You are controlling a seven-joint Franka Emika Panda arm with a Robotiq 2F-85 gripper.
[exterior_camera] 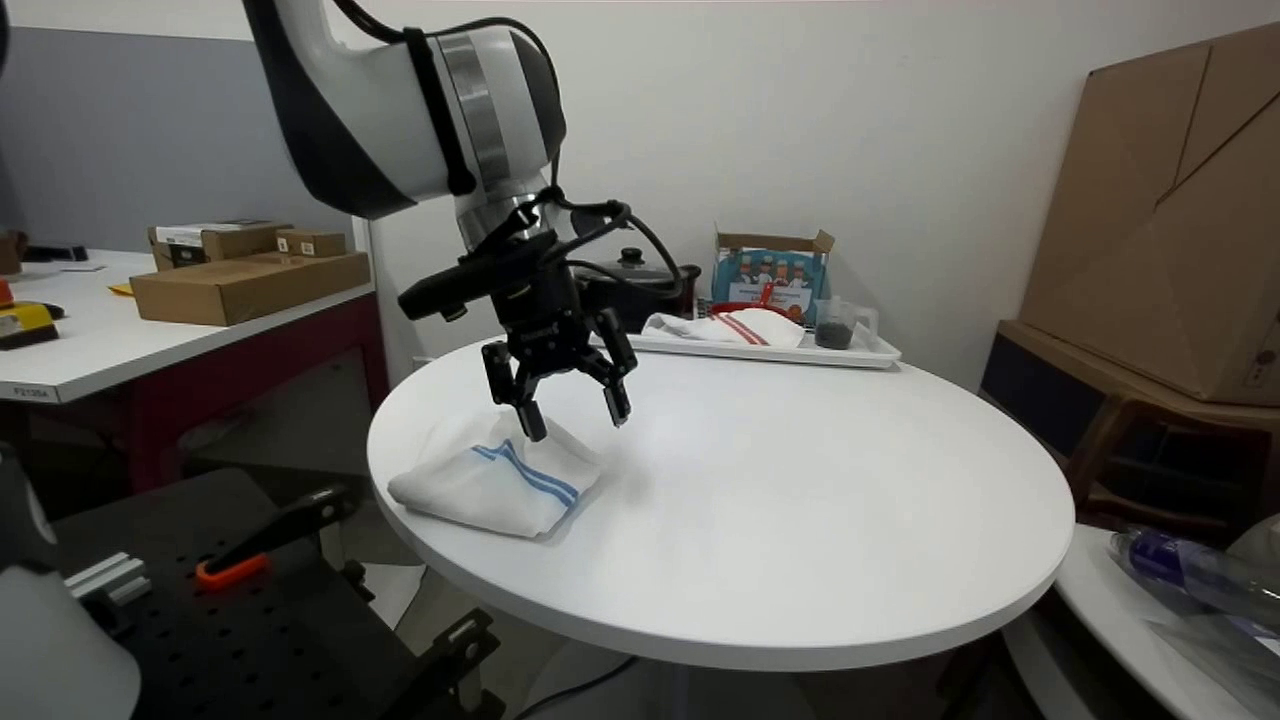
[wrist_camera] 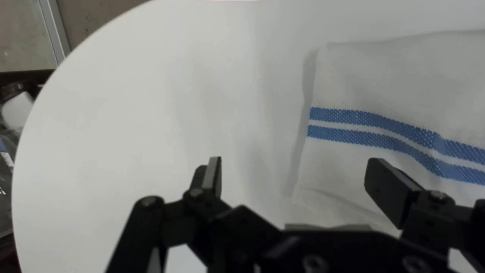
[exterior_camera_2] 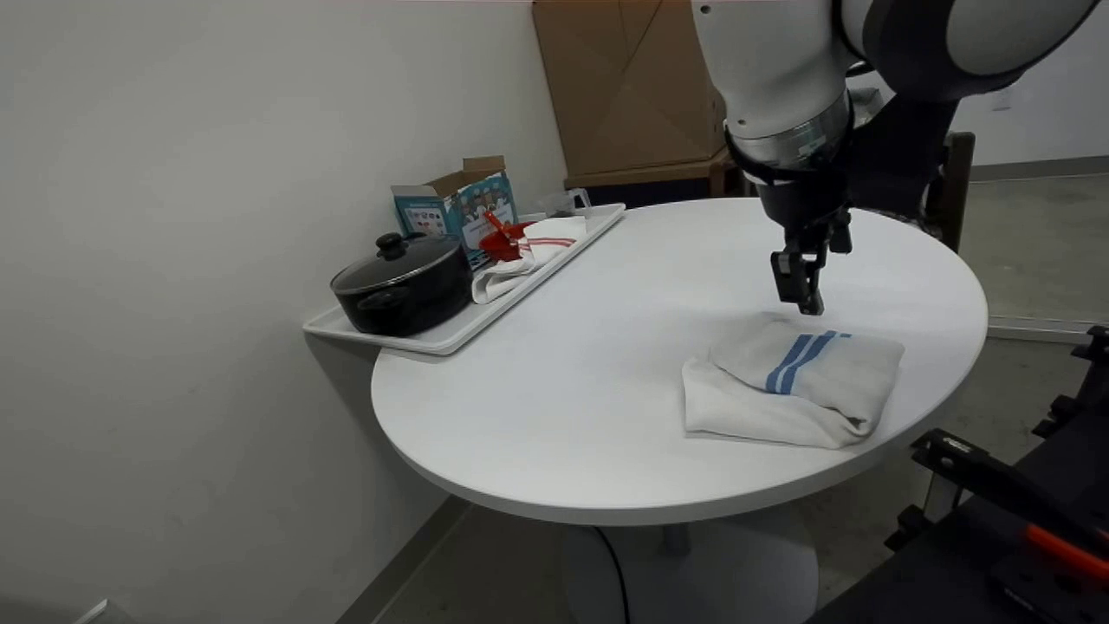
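Observation:
A folded white towel with blue stripes (exterior_camera: 498,486) lies on the left part of the round white table, close to its rim. My black gripper (exterior_camera: 577,422) is above the towel's right edge, tilted, its fingers apart and empty. From the other side, in exterior view 2, the gripper (exterior_camera_2: 813,276) appears over the table just beyond the towel (exterior_camera_2: 800,380). In the wrist view one finger (wrist_camera: 212,177) is over bare table and the other finger (wrist_camera: 391,191) over the towel (wrist_camera: 395,86), whose edge runs between them.
At the table's back, a white tray (exterior_camera_2: 457,334) bears a black lidded pot (exterior_camera_2: 405,286), a striped towel (exterior_camera_2: 551,237), a red item (exterior_camera_2: 501,241) and a measuring cup (exterior_camera: 836,324). Behind stands a blue box (exterior_camera: 768,274). The table's middle and right are clear.

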